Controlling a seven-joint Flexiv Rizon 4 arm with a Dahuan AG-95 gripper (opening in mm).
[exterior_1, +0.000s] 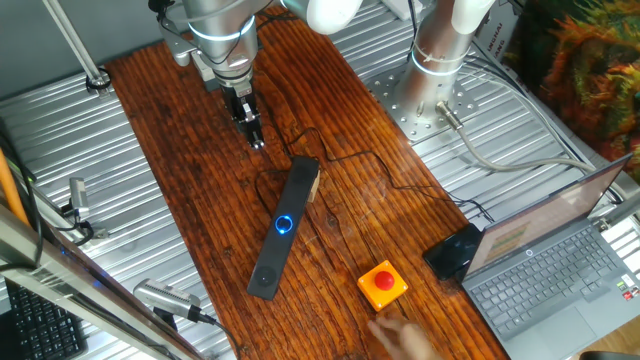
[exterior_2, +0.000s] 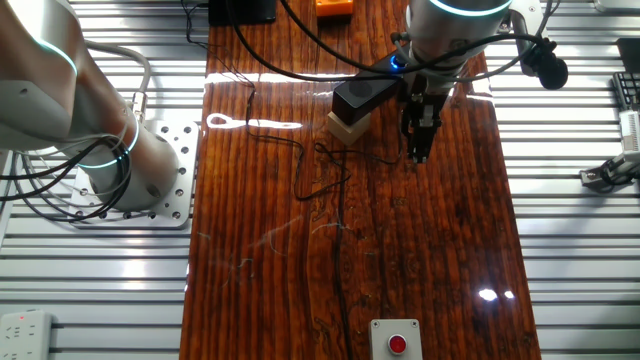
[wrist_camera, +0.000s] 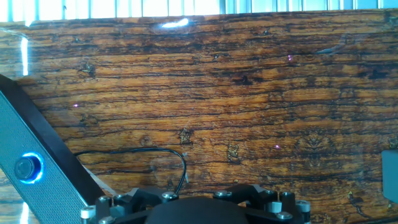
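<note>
My gripper hangs over the wooden table, pointing down near the end of a long black speaker bar. In the second exterior view the gripper is beside that bar's near end, over bare wood. Only dark finger linkages show along the bottom of the wrist view; whether the fingers are apart is unclear. No object is visible held there. The speaker bar has a blue-lit knob and lies slantwise, one end by a light wooden block. An orange box with a red button sits near a person's hand.
A thin black cable winds across the table by the bar. On the right are an open laptop and a dark phone-like object. A grey red-button box stands at the opposite end. Much of the wood between is clear.
</note>
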